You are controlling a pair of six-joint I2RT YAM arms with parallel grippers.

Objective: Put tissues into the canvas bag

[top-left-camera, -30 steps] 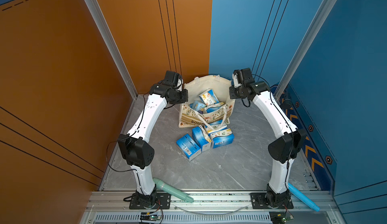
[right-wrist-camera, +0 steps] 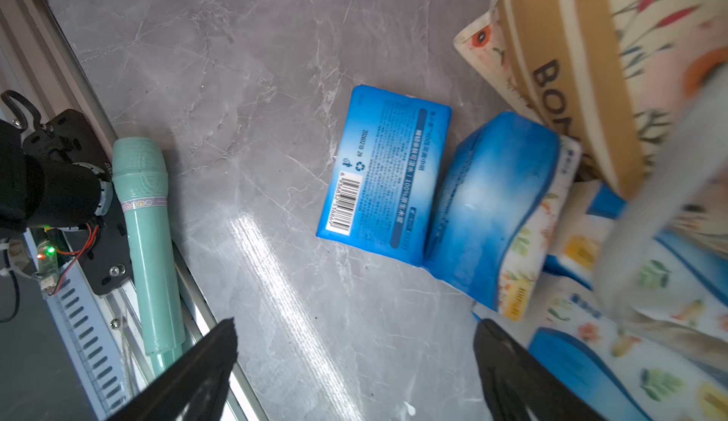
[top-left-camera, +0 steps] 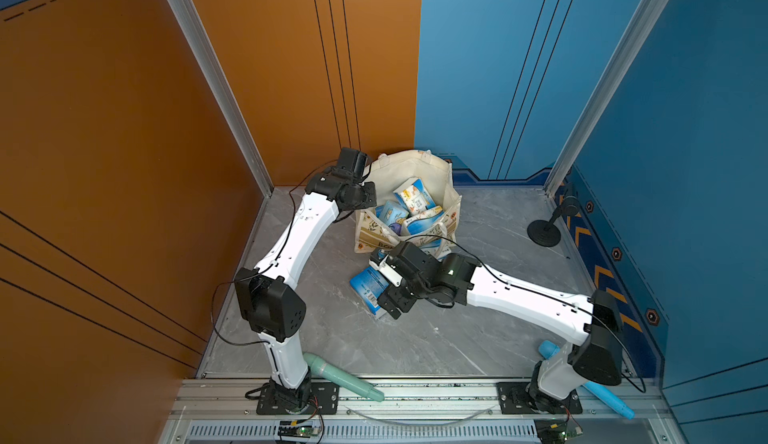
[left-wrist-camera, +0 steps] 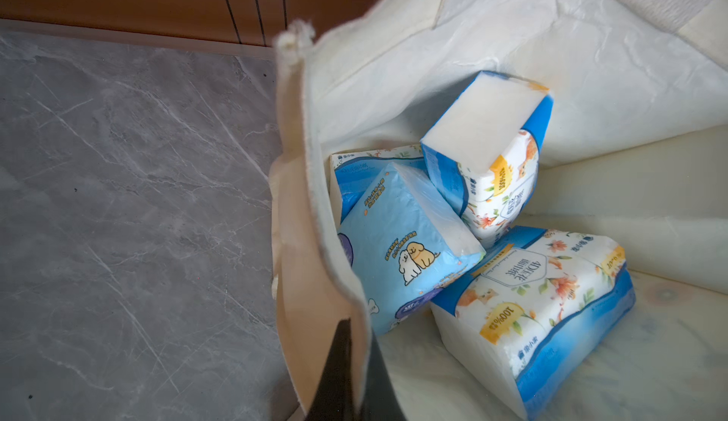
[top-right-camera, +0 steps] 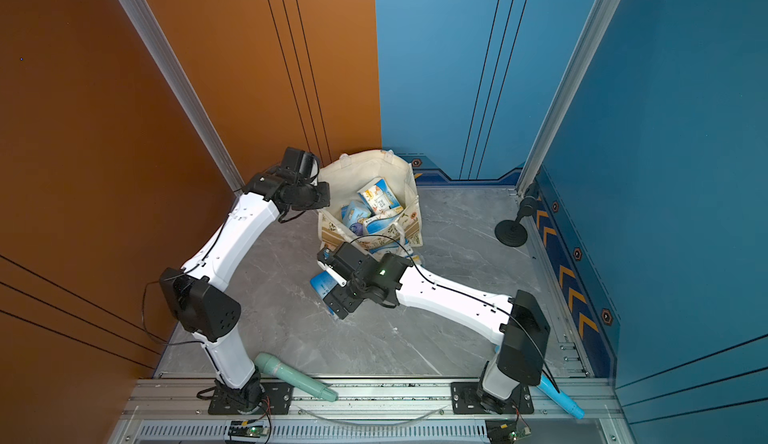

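Observation:
The cream canvas bag point(top-left-camera: 412, 168) stands open at the back centre, several tissue packs point(left-wrist-camera: 531, 299) inside. My left gripper point(top-left-camera: 364, 196) is at its left rim; in the left wrist view its dark fingers are shut at the rim fabric, whether on it is unclear. My right gripper hangs open over tissue packs on the table in front of the bag, nothing between its fingers. A blue pack point(right-wrist-camera: 383, 170) lies below it, beside another pack point(right-wrist-camera: 493, 201); further packs lie at the right, partly behind the bag's blurred strap.
A black stand point(top-left-camera: 544, 232) is at the right. A green tube point(top-left-camera: 344, 376) and a blue tube point(top-left-camera: 608, 400) lie at the front edge. Bare table surrounds the bag on both sides.
My right arm has swung from the bag's right rim down and left to above the packs in front. The left gripper has shifted slightly.

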